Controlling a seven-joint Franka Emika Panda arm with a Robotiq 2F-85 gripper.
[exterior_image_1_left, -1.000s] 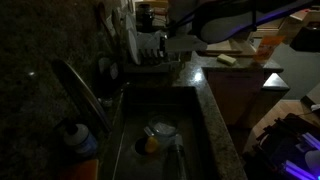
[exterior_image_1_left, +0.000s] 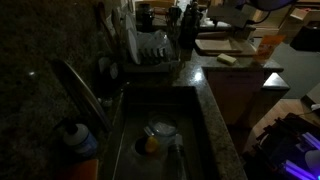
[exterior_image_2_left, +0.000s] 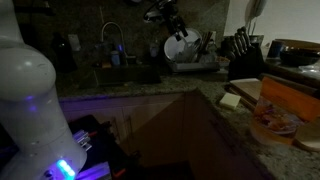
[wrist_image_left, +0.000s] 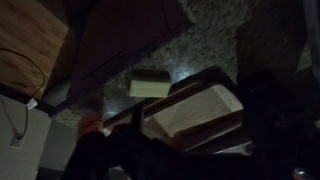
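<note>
A pale yellow sponge-like block (wrist_image_left: 150, 83) lies on the speckled counter in the wrist view. The same block (exterior_image_1_left: 227, 59) shows on the counter right of the sink, and the block (exterior_image_2_left: 230, 100) sits near the counter edge in exterior view 2. High above the counter, my gripper is open; its dark fingers frame the bottom of the wrist view, and nothing shows between them. It is apart from the block. Its fingertips are hard to make out in the dim exterior views.
Close to the block is a light wooden-bottomed tray (wrist_image_left: 200, 110). An orange bag (exterior_image_2_left: 285, 105) stands to its right. The dish rack (exterior_image_1_left: 155, 55), knife block (exterior_image_2_left: 240, 55) and sink (exterior_image_1_left: 130, 115) crowd the back and left. Inside the sink are a clear vessel and a round yellowish item.
My gripper has moved up and to the right in exterior view 1, away from the dish rack towards the counter's far right. The objects on the counter and in the sink look unmoved.
</note>
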